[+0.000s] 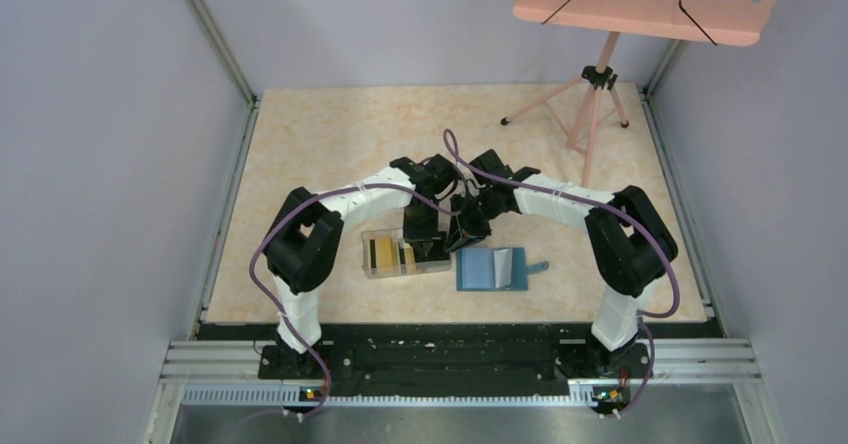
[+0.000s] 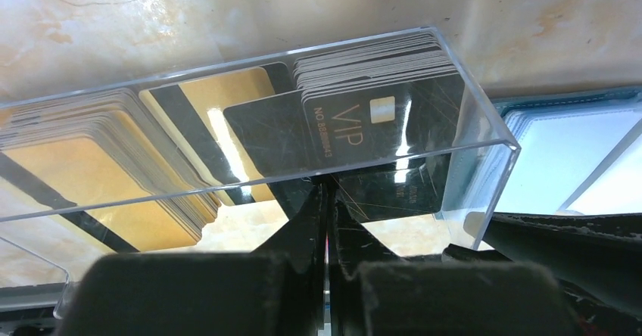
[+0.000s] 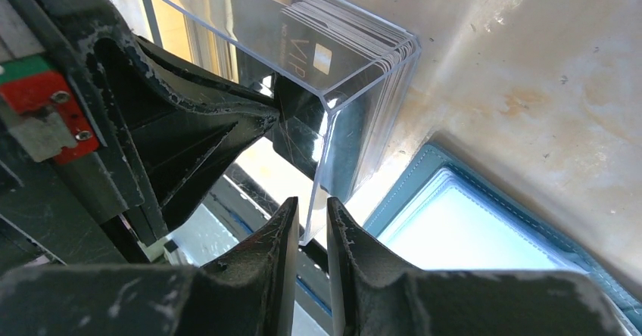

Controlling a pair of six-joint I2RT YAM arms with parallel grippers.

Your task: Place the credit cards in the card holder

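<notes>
A clear acrylic box [image 1: 376,269] [image 2: 151,203] holds gold cards [image 2: 91,162] on the left and black VIP cards [image 2: 378,116] on the right, one black card tilted among them. My left gripper is shut, its tips against the black cards at the box's front, with no card visible between them. My right gripper is at the box's right end, fingers a little apart around the clear end wall's lower corner; whether it touches cannot be told. The blue card holder [image 1: 478,269] [image 3: 484,230] lies open just right of the box.
A pink stand [image 1: 590,114] stands at the back right of the table. The back left and far sides of the table are otherwise clear. Both arms meet closely over the box.
</notes>
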